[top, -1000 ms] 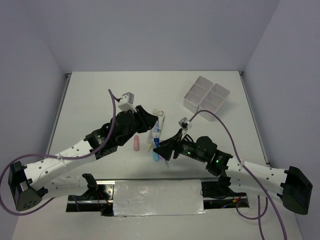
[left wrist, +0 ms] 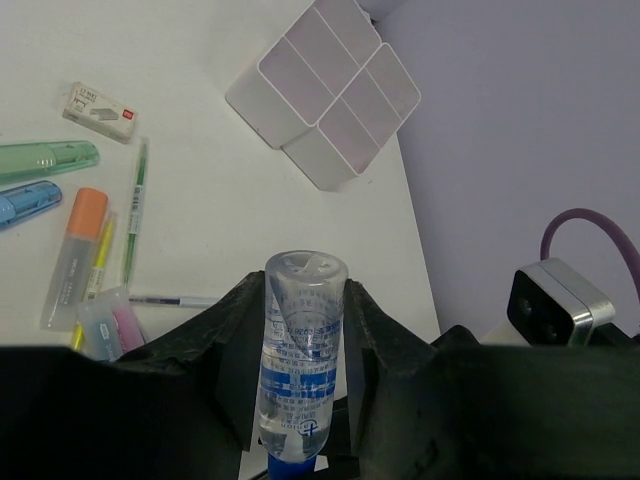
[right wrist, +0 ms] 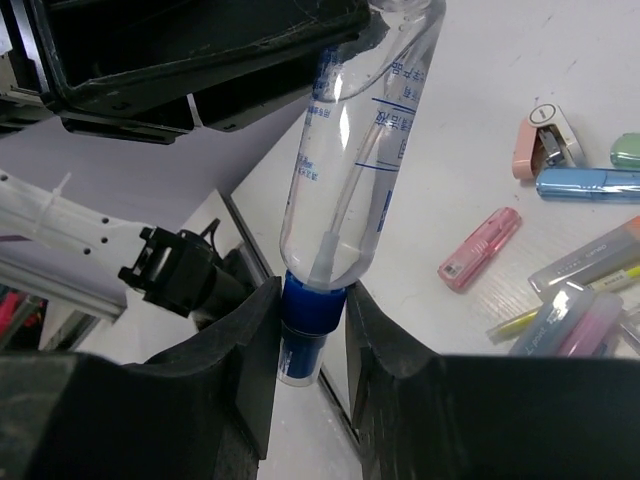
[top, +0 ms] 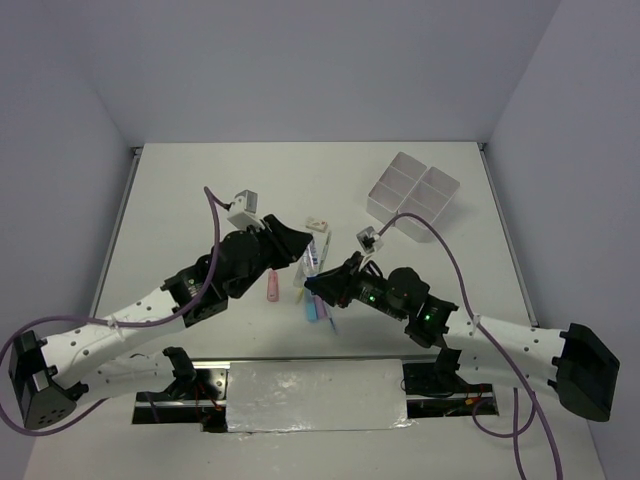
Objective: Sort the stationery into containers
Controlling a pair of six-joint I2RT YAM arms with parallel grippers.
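Note:
A clear glue bottle (left wrist: 300, 355) with blue print and a blue cap (right wrist: 313, 308) is held in the air between both arms, above the scattered stationery. My left gripper is shut on its clear body. At the other end, my right gripper is shut around the blue cap. On the table lie an eraser (left wrist: 100, 111), a green highlighter (left wrist: 48, 158), a blue highlighter (left wrist: 28, 203), an orange-capped marker (left wrist: 75, 260), a green pen (left wrist: 135, 212) and a pink highlighter (right wrist: 480, 248). A pink and white stapler (right wrist: 548, 140) appears in the right wrist view.
Two white compartment containers (top: 412, 192) stand side by side at the back right, with no items visible inside. The back left of the table is bare. Both arms meet closely over the middle, covering part of the stationery in the top view.
Both grippers have shifted slightly left in the top view, the right one also a little toward the back. The bottle stays between them; the table items have not moved.

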